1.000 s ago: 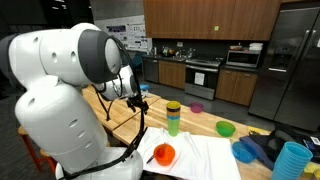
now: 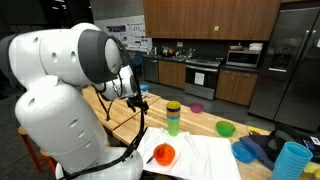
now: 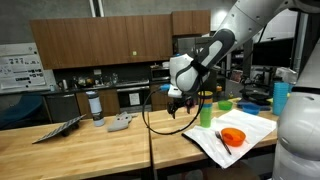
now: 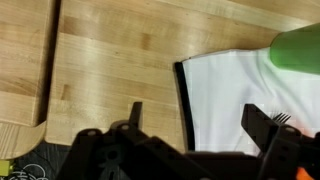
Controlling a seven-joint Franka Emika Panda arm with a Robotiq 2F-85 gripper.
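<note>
My gripper is open over the wooden table, near the edge of a white cloth (image 4: 220, 100), with nothing between its fingers. In exterior view 1 the gripper (image 2: 140, 104) hangs at the left, apart from the objects. On the cloth lie an orange bowl (image 2: 164, 155) and a dark-handled fork (image 3: 223, 144). Beside them stands a green cup (image 3: 206, 116), with its green side (image 4: 298, 48) showing at the upper right of the wrist view.
A blue cup (image 2: 291, 161) stands at the right, near a blue bowl (image 2: 243, 152) and a dark blue cloth (image 2: 264, 148). Farther back are a green bowl (image 2: 225, 129) and a pink bowl (image 2: 196, 108). Bare wood (image 3: 80, 148) spreads across most of the other side, with a canister and other things along its far edge.
</note>
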